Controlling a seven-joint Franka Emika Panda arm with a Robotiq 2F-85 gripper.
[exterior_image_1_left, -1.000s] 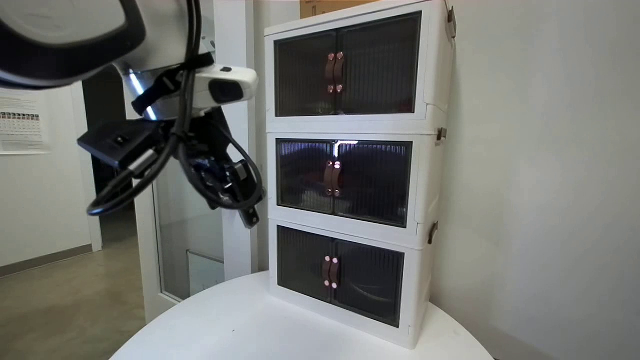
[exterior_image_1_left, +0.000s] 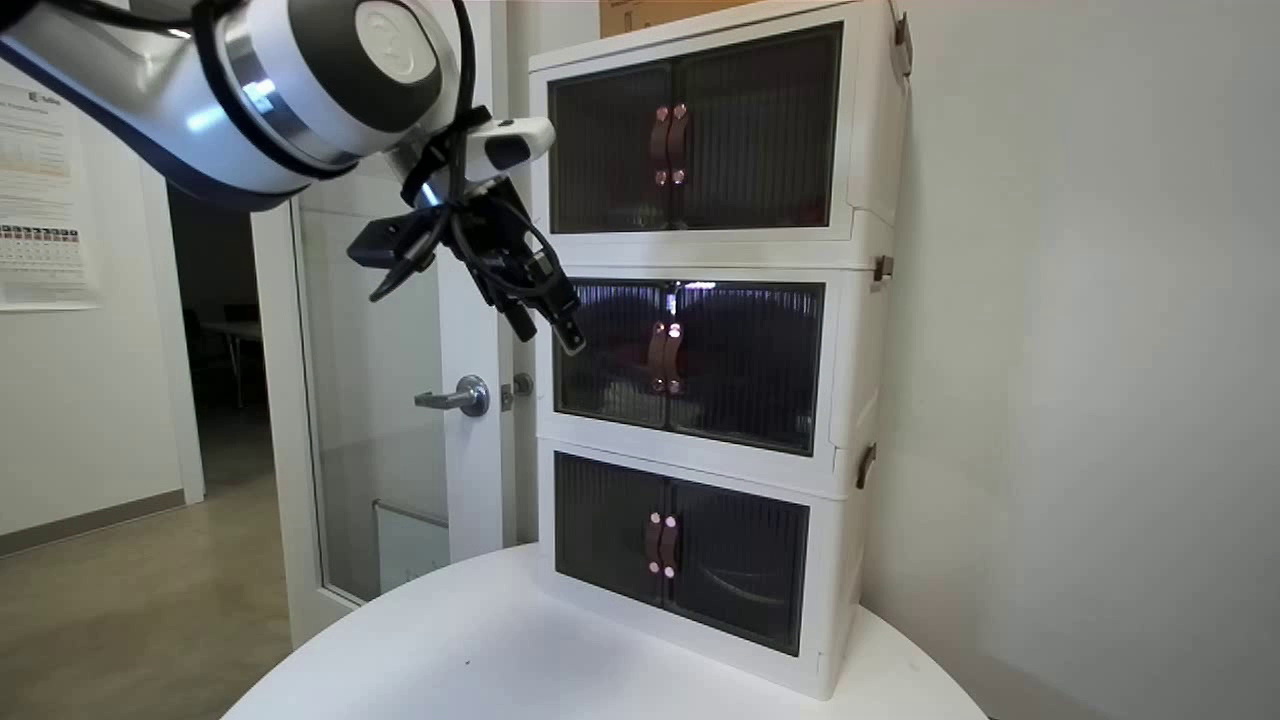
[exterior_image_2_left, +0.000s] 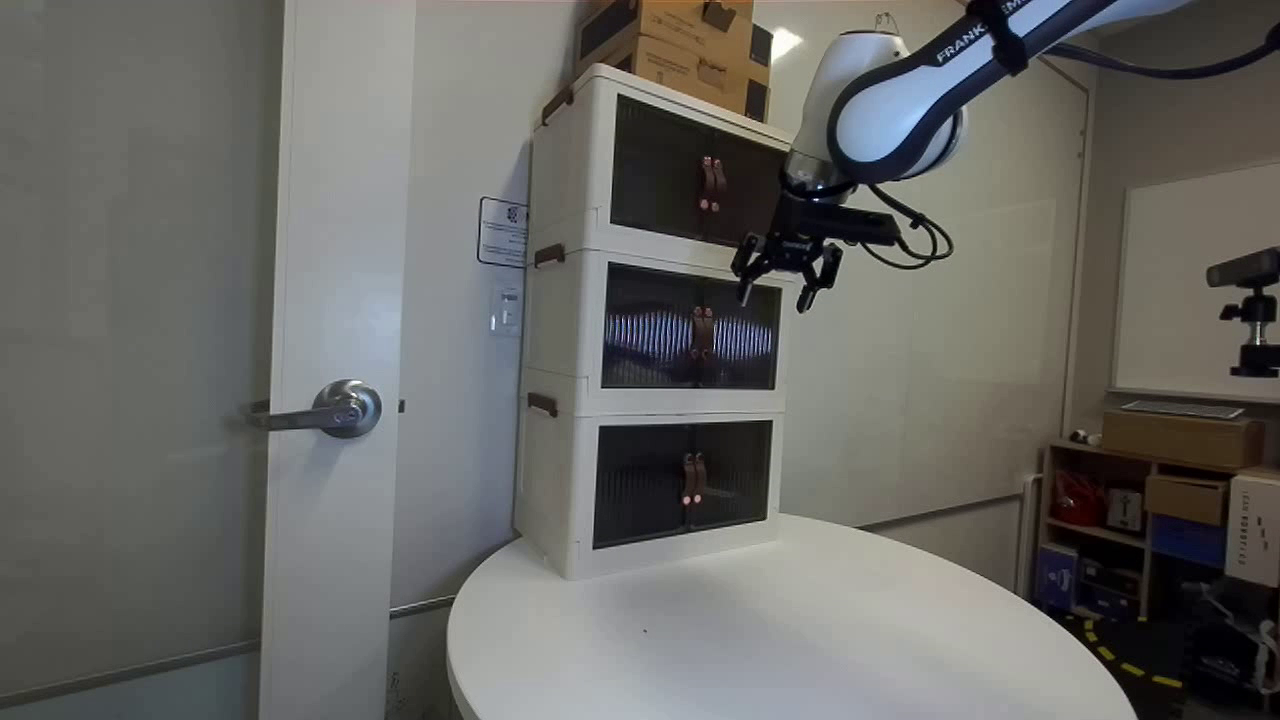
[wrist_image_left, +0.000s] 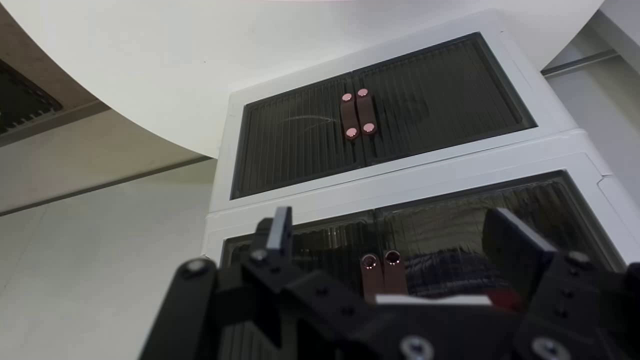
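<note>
A white cabinet (exterior_image_1_left: 840, 360) of three stacked units stands on the round white table (exterior_image_2_left: 720, 648). Every unit has a pair of dark ribbed doors, all closed, with brown strap handles in the middle. My gripper (exterior_image_2_left: 776, 300) hangs in the air by the middle unit, at about the level of the upper part of its doors (exterior_image_1_left: 744, 366). In the wrist view its two fingers (wrist_image_left: 280, 231) are wide apart and nothing is between them. The middle handles (wrist_image_left: 384, 279) appear beyond that gap, their far part hidden by the gripper body. The bottom handles (wrist_image_left: 358, 114) are fully visible there.
Cardboard boxes (exterior_image_2_left: 684, 60) rest on top of the cabinet. A door with a lever handle (exterior_image_1_left: 456, 396) is beside the cabinet, and a wall (exterior_image_1_left: 1080, 360) lies on its other side. The table in front of the cabinet is bare.
In exterior view 1 my arm and gripper have moved up and to the right, closer to the cabinet. The cabinet doors have not moved.
</note>
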